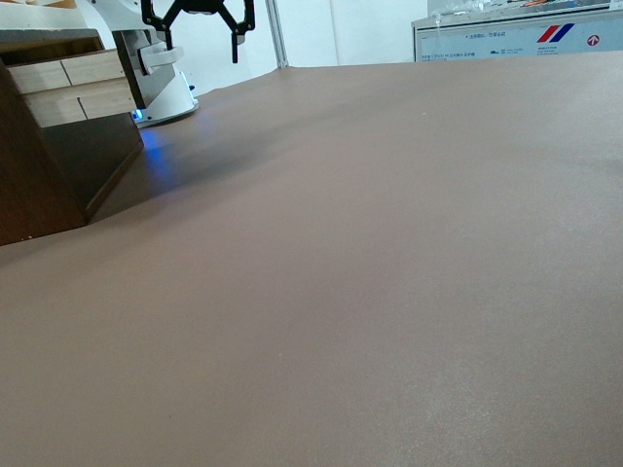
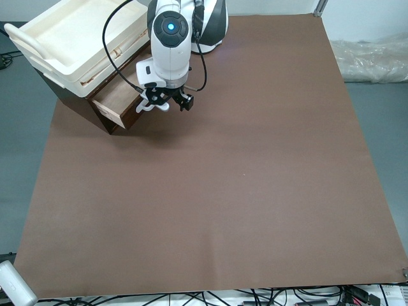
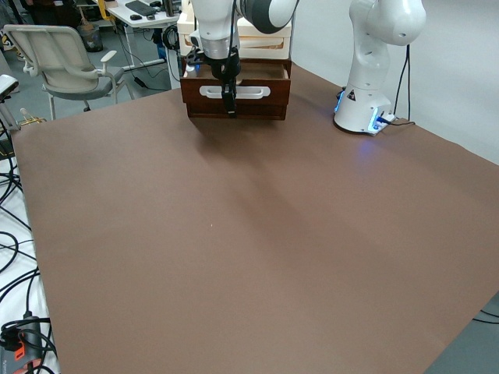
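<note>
In the top view my black gripper (image 1: 201,34) hangs with its two fingers spread apart, nothing between them. It is in front of the pulled-out wooden drawer (image 1: 68,92) of a dark brown cabinet (image 1: 39,165). The drawer front (image 3: 277,97) has a white handle (image 3: 254,92), partly behind the gripper in the right view. In the left view the gripper (image 2: 175,102) is over the table beside the drawer's front edge. A white plastic tray (image 2: 70,44) rests on the cabinet's top.
The brown table (image 2: 217,191) is bare across its middle and front. The white robot base (image 3: 362,109) stands beside the cabinet by the wall. Cables (image 2: 268,296) run along the table's near side in the left view.
</note>
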